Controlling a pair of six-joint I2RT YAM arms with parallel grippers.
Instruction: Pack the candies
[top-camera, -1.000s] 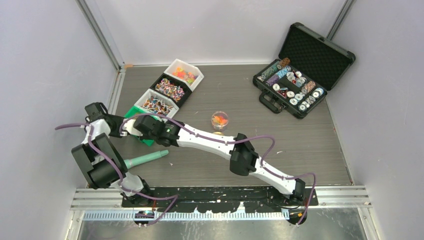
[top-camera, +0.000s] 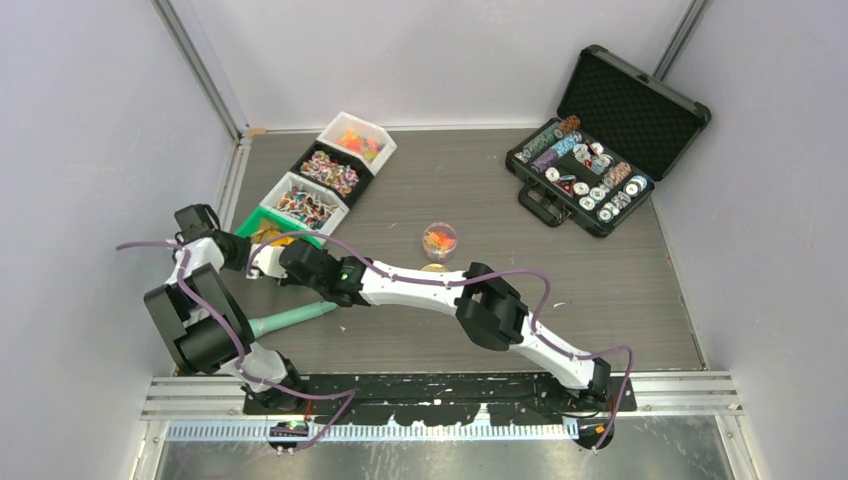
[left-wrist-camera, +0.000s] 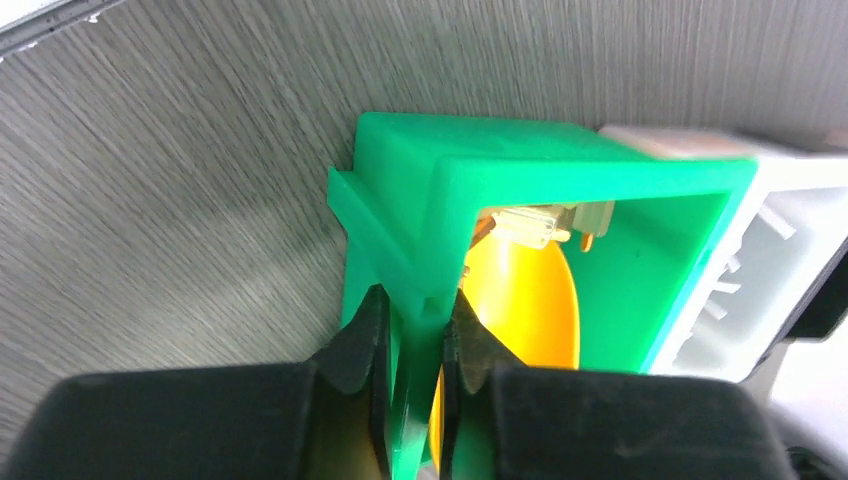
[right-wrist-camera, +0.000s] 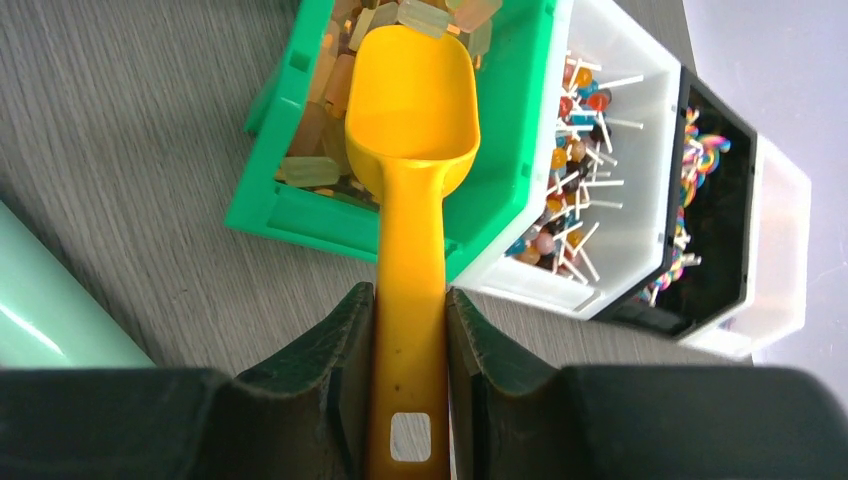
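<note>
In the right wrist view, my right gripper is shut on the handle of a yellow scoop. The scoop's bowl lies inside the green bin, over pale and amber candies. My left gripper is shut on the wall of the same green bin, seen close up in the left wrist view. Part of the scoop and a few candies show inside that bin. In the top view, a clear round jar with orange candy in its bottom stands mid-table, a gold lid in front of it.
Beyond the green bin stand a white bin of lollipops, a black bin and another white bin. An open case of chips sits at back right. A green tube lies near the left arm.
The row of bins has shifted a little to the left. The scoop has come into plain view in the green bin, while both arms have shifted only slightly.
</note>
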